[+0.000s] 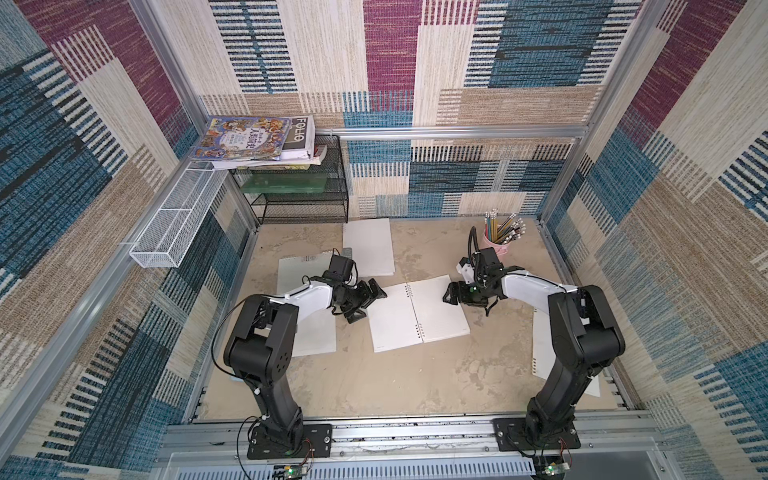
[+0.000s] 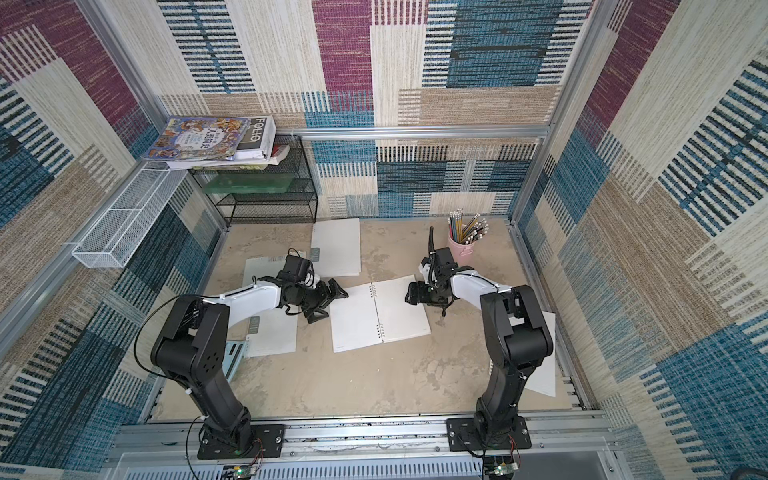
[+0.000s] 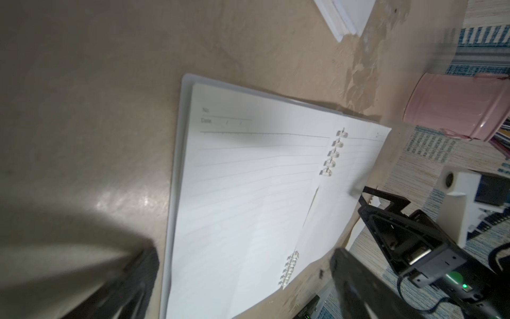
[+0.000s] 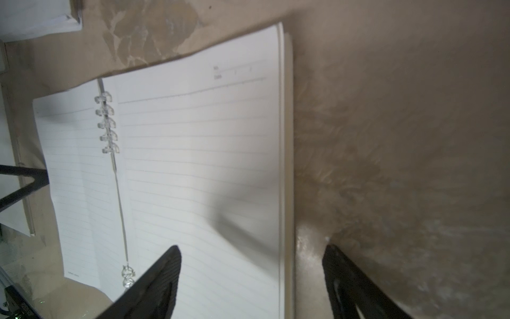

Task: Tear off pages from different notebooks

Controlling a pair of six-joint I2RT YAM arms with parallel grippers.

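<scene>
An open spiral notebook with lined pages [image 1: 432, 320] lies in the middle of the table, its binding running front to back. My left gripper [image 1: 360, 300] stands open beside the notebook's left edge, nothing between its fingers. My right gripper [image 1: 459, 292] hovers over the right part of the notebook near its edge. In the right wrist view its fingers [image 4: 159, 281] are apart with nothing held, the page edge between them.
Paper or notebooks lie at the left [image 1: 312, 344], back centre [image 1: 368, 244] and far right [image 1: 552, 352]. A pink pencil cup [image 2: 460, 249] stands at the back right. A wire shelf with books is at back left. The front table is clear.
</scene>
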